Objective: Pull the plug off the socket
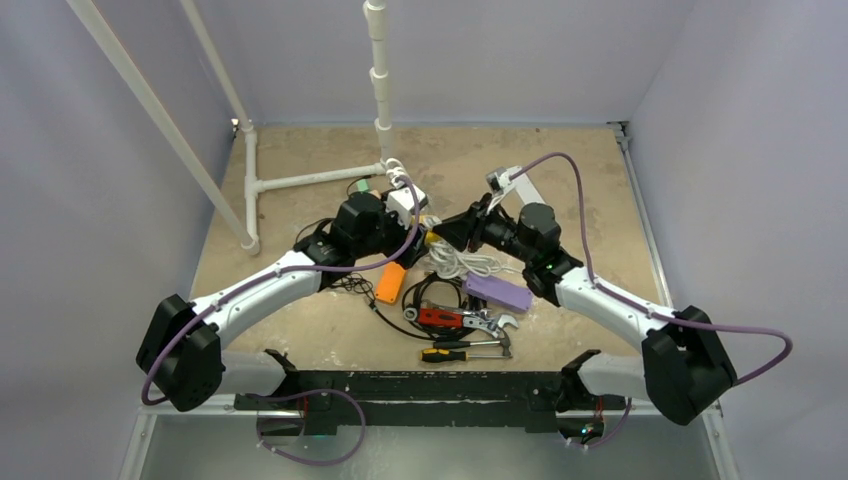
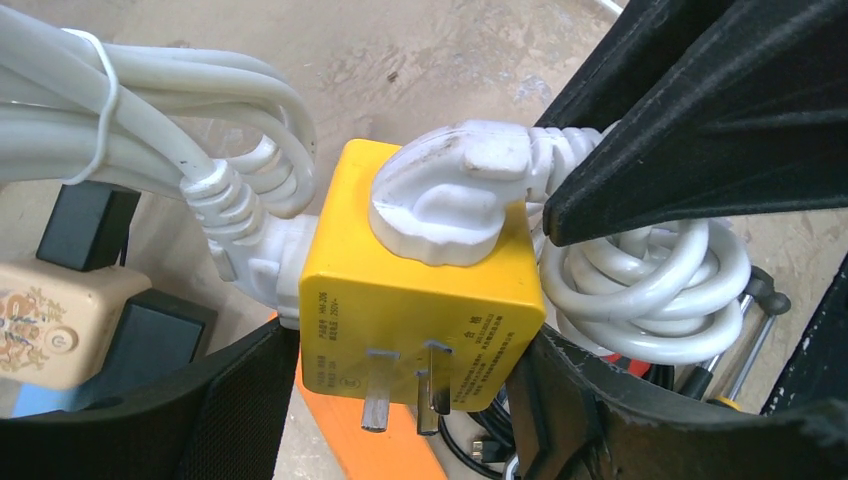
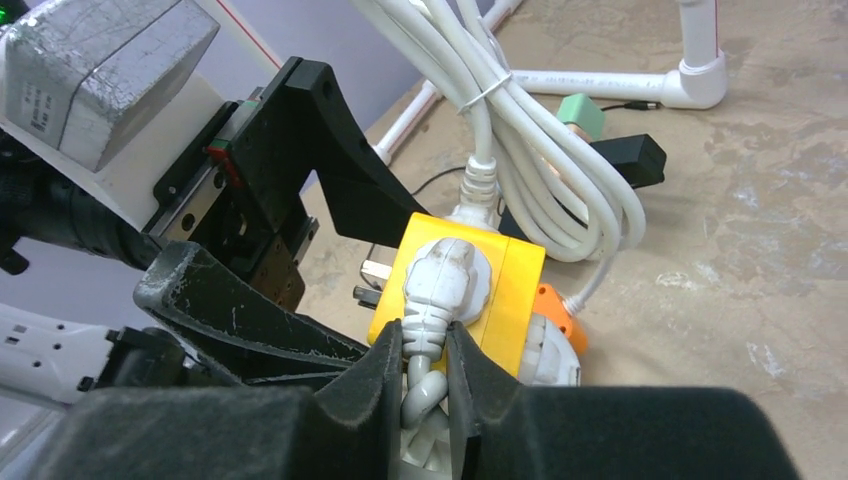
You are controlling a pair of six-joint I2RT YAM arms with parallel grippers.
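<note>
The yellow cube socket has its metal prongs facing the left wrist camera. My left gripper is shut on it, one finger against each side. A white plug sits against the cube's upper face. Another white plug is on a neighbouring side. In the right wrist view, my right gripper is shut on the ribbed neck of the first plug, just behind its body. This plug lies flush on the yellow face, with no gap showing there.
Bundled white cable hangs beside the cube. Below lie an orange block, a purple block, coiled black cable and several tools such as a screwdriver. White pipes stand at the back left.
</note>
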